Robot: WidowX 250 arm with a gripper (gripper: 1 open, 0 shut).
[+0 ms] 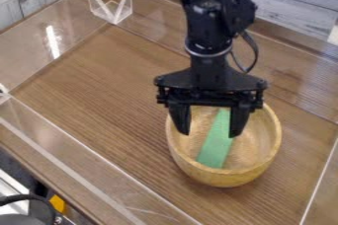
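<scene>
A black robot arm reaches down from the top of the camera view to its gripper [200,112], which stands open low over a round wooden bowl [222,175]. The two fingers point down at either side, over the bowl's rim and inside. A light green oblong object [214,148] lies in the bowl, its upper end between or just below the fingers. Whether the fingers touch it cannot be told.
The wooden table [86,86] is clear to the left of the bowl. A clear plastic stand [113,7] is at the back left. A small yellow and black object [50,203] shows at the front left edge.
</scene>
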